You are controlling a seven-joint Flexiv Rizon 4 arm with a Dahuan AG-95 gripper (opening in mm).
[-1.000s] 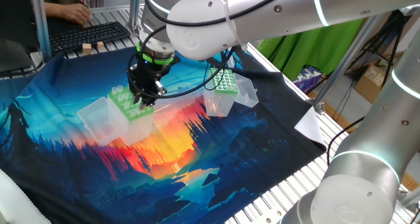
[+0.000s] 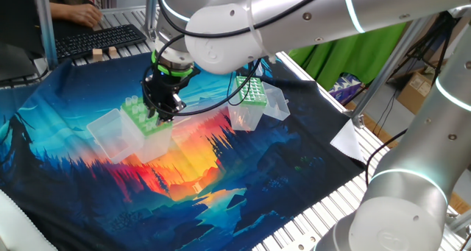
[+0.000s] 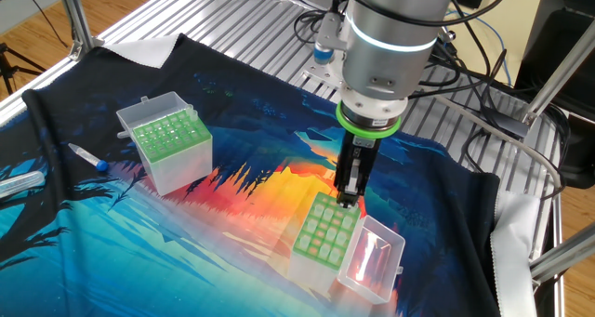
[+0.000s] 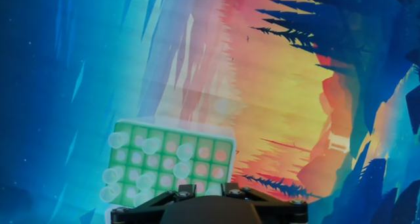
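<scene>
A green-topped rack box [image 3: 326, 231] stands on the printed cloth with its clear lid [image 3: 374, 261] hinged open beside it. Several clear capped tubes [image 4: 151, 145] stick up from its holes; other holes are empty. My gripper is right over one edge of this rack, pointing down. A gap shows between its fingertips, and a pale tube top [image 4: 214, 187] appears in that gap. Contact with the tube cannot be made out. From the side, the gripper [image 3: 349, 203] reaches the rack's far corner.
A second green-topped rack box [image 3: 173, 136] stands apart, its lid open. A blue-capped marker [image 3: 89, 158] lies near it on the cloth [image 3: 232, 224]. Loose cables hang along my arm, and a keyboard [image 2: 100, 40] sits at the table's far edge. Open cloth separates the boxes.
My gripper has come down and slightly left in exterior view 1, closer to the rack's top. Both boxes stand where they were.
</scene>
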